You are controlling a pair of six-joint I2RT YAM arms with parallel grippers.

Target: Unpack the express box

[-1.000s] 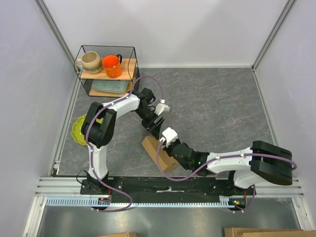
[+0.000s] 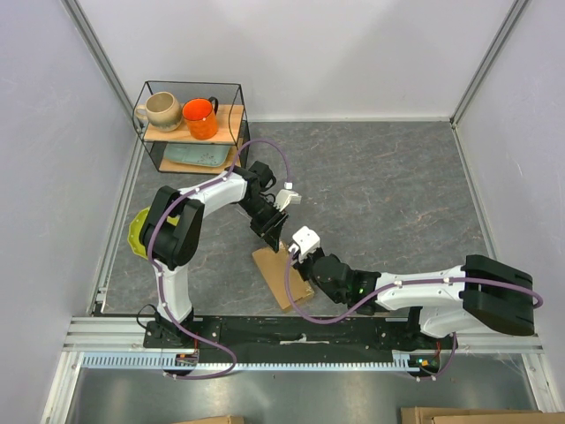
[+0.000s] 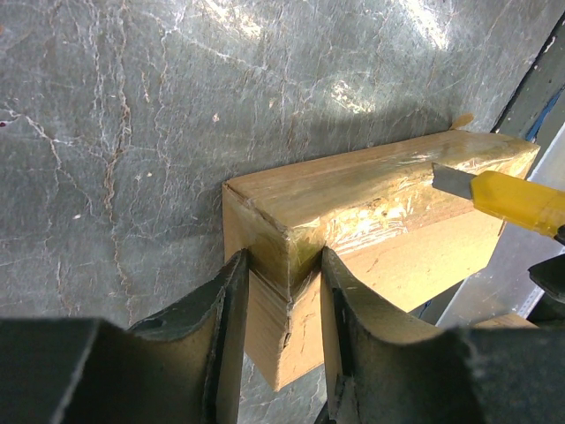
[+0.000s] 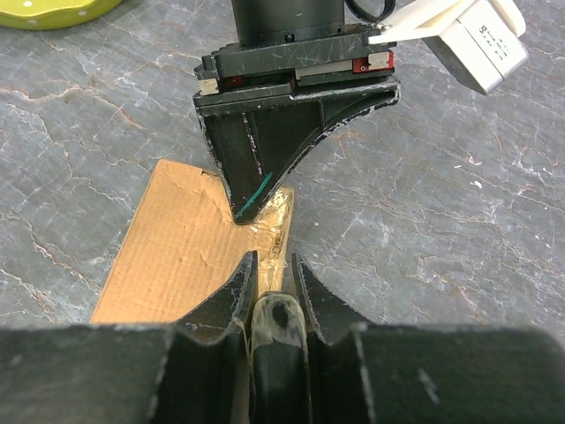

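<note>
The brown cardboard box (image 2: 272, 274) stands on the grey table near its front edge, with shiny tape along a narrow side (image 3: 380, 199). My left gripper is shut on a taped corner of the box. From the right in the left wrist view comes a yellow utility knife (image 3: 516, 203), its blade tip over or on the taped side; contact is hard to judge. My right gripper is shut on the knife, whose dark end (image 4: 279, 331) shows between the fingers. The tape near the left fingertips (image 4: 244, 216) looks whole.
A wire rack (image 2: 192, 141) with a beige mug (image 2: 162, 110) and an orange mug (image 2: 201, 118) stands at the back left. The yellow-green bowl (image 2: 138, 231) sits behind the left arm. Free table lies at the back right.
Over the last second my right arm's elbow shifted outward and its gripper moved slightly. The left gripper and the box turned a little. Over the last second, both arms have shifted slightly.
</note>
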